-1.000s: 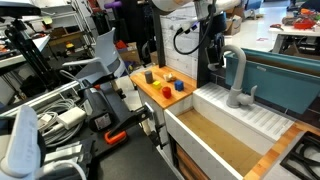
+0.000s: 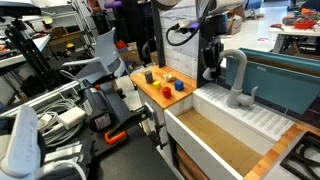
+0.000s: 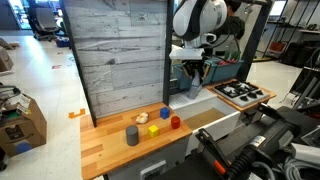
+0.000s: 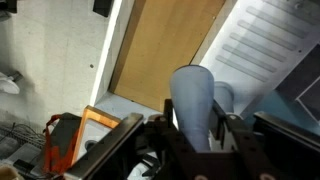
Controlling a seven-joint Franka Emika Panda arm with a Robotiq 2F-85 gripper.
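My gripper is shut on an upright item (image 4: 192, 92) with a rounded top, pale blue-grey all over; its exact kind is hard to tell. The hold shows clearest in the wrist view, where the item stands between the dark fingers. In exterior view 1 the gripper (image 2: 211, 70) hangs down at the back left corner of the white sink (image 2: 183, 128), left of the tall white faucet (image 2: 239, 75). Exterior view 2 has the gripper (image 3: 194, 72) small and partly lost against the faucet and dark background.
On the wooden counter (image 2: 150, 84) left of the sink stand a grey cup-like thing (image 2: 149, 77), a red one (image 2: 167, 92), a blue one (image 2: 179, 86) and small yellow pieces. A stove top (image 2: 303, 153) lies to the right. The sink basin is empty.
The arm's end has come forward and slightly left, and the faucet's spout has swung with it. The counter objects have stayed in place.
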